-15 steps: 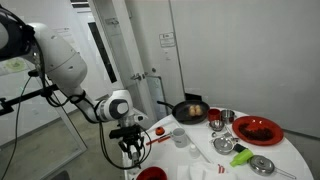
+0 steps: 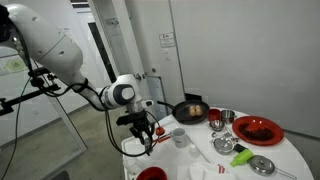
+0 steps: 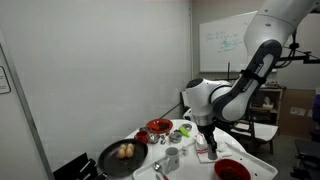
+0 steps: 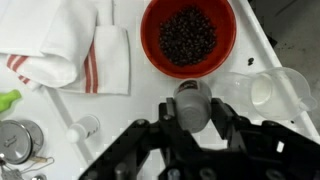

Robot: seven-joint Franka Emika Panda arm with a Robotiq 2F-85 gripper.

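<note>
In the wrist view, my gripper is shut on a grey, round-topped object (image 4: 193, 100), seen end-on, so its full shape is hidden. Just beyond it sits a red bowl (image 4: 222, 60) holding small dark beans or grains. The held object appears close to the bowl's near rim; whether they touch, I cannot tell. A clear plastic cup (image 4: 290, 90) lies on its side to the right. Exterior view 1 shows the gripper (image 2: 149, 147) above the table's near left part, behind the red bowl (image 2: 153, 174).
A striped white towel (image 4: 112, 62) and a small white bottle (image 4: 83, 128) lie left of the bowl. Farther along the table are a dark pan (image 2: 180, 110), a grey mug (image 2: 180, 138), a red plate (image 2: 258, 138) and a lidded pot (image 2: 262, 165).
Over the last second the arm has swung to the right in exterior view 1, and the gripper has risen slightly. The table items look unmoved.
</note>
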